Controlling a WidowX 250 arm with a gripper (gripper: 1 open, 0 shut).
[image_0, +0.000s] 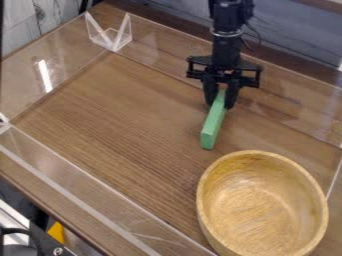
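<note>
My black gripper (222, 88) reaches down from the top centre onto the upper end of a green elongated object (213, 124) on the wooden table (94, 120). It is shut on that end, and the rest of the object points toward the front, slightly tilted to the left.
A large tan round bowl (261, 205) fills the lower right. Clear plastic pieces stand at the back left and left edge. The table's left and middle are otherwise clear, and a raised edge runs along the back.
</note>
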